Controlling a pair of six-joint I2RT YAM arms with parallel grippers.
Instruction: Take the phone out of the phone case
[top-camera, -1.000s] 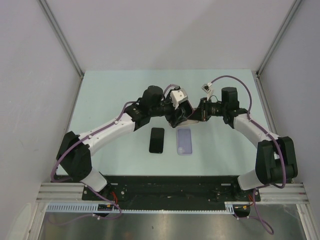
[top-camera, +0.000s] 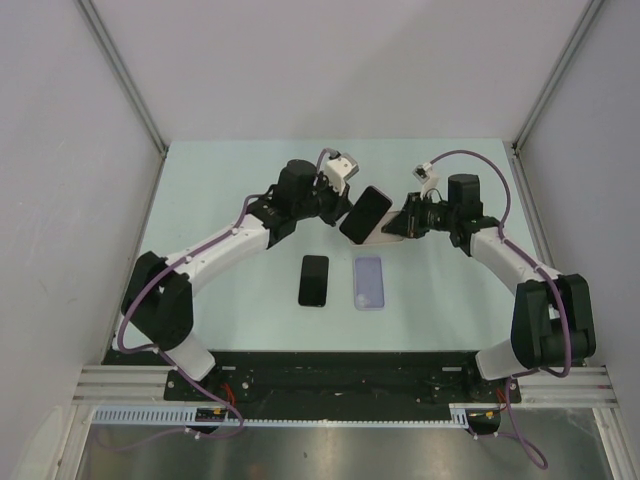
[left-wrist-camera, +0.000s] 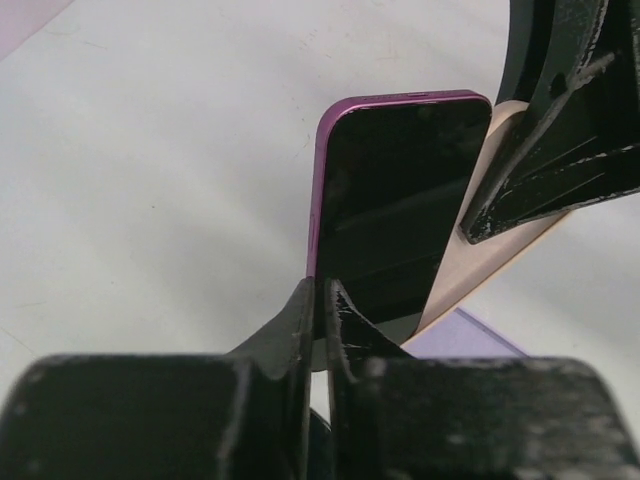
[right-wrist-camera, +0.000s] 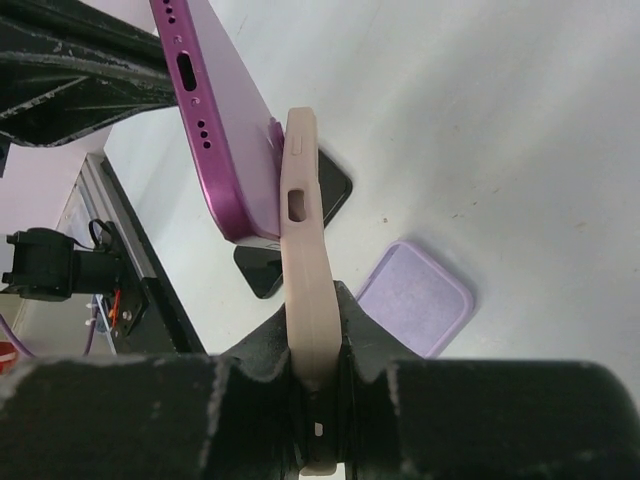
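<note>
My right gripper (top-camera: 405, 225) is shut on the beige phone case (right-wrist-camera: 308, 270), which is held upright in the air. The purple phone (right-wrist-camera: 225, 120) with its black screen (left-wrist-camera: 390, 200) leans out along the case, tilted, its lower end apparently still against it. My left gripper (top-camera: 335, 205) is just left of the phone; in the left wrist view its fingertips (left-wrist-camera: 325, 300) lie close together in front of the screen's lower left, and whether anything is between them is unclear.
A black phone-sized slab (top-camera: 313, 280) and a lavender tray-like item (top-camera: 368, 282) lie on the white table below the grippers. The table around them is otherwise clear.
My left gripper has pulled back to the left from the phone and case. The phone shows more fully and tilts further out. The right gripper has barely moved.
</note>
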